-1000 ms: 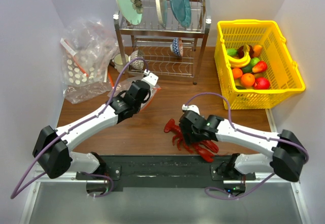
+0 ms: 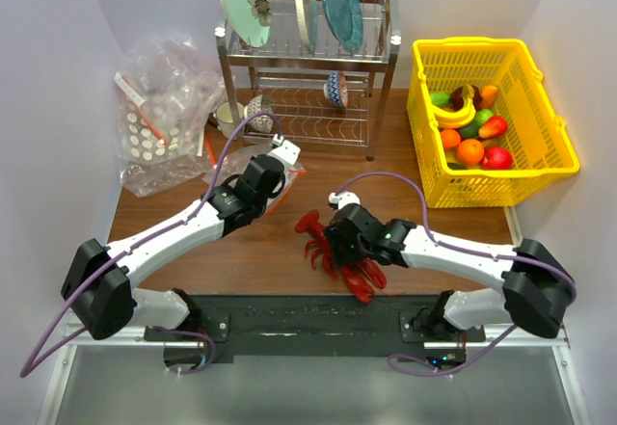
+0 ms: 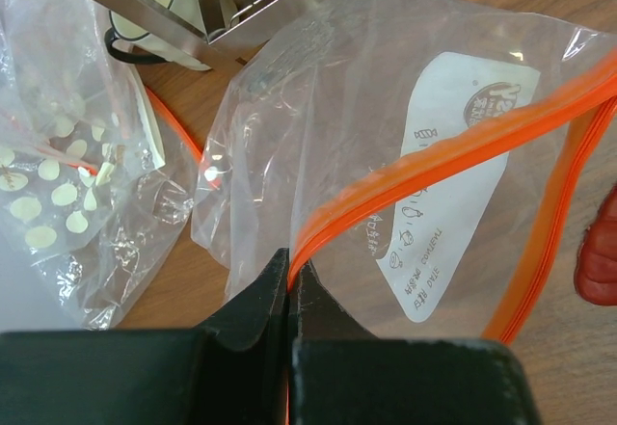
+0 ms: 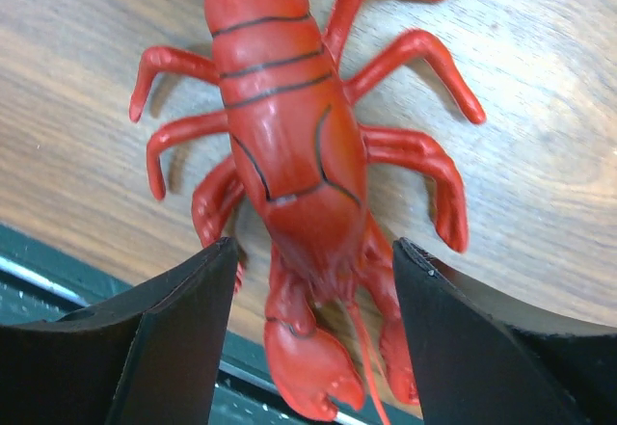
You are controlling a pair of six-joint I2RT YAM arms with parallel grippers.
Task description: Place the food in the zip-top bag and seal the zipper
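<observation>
My left gripper is shut on the orange-edged rim of a clear zip top bag (image 3: 333, 88). The bag's mouth gapes toward the right in the left wrist view, and nothing shows inside it. A red toy lobster (image 4: 289, 146) lies on the wooden table, right of the bag in the top view (image 2: 308, 224). Over its head end stands my right gripper, open, one finger (image 4: 217, 276) on each side of the head with gaps showing. In the top view the right arm covers the lobster's middle.
A yellow basket (image 2: 501, 197) of toy fruit stands at the back right. The metal dish rack (image 2: 376, 107) rises behind the bag. Other plastic bags (image 2: 159, 170) lie at the back left. Bare table (image 2: 443, 218) shows in front of the basket.
The lobster has shifted left across the table, with the right gripper moving left over it. The left arm and its bag have stayed still.
</observation>
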